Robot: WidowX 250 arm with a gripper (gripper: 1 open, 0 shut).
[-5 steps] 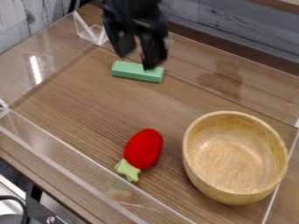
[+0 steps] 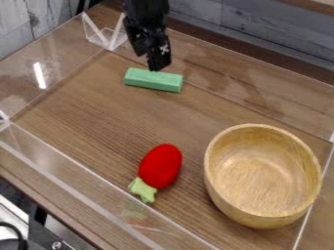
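Note:
My black gripper (image 2: 150,54) hangs at the top centre of the camera view, above and just behind a light green block (image 2: 152,80) lying on the wooden table (image 2: 92,127). Whether its fingers are open or shut is unclear. A red strawberry-like object (image 2: 159,166) with a green top lies at the lower middle. A round yellow bowl (image 2: 261,176) sits at the lower right.
A clear plastic-looking object (image 2: 102,29) stands at the upper left by the wooden back wall. The middle and upper right of the table are clear. Transparent edging runs along the left.
The gripper has moved back and shrunk in view, now narrower and lower beside the green block. The block, red object and bowl look unmoved.

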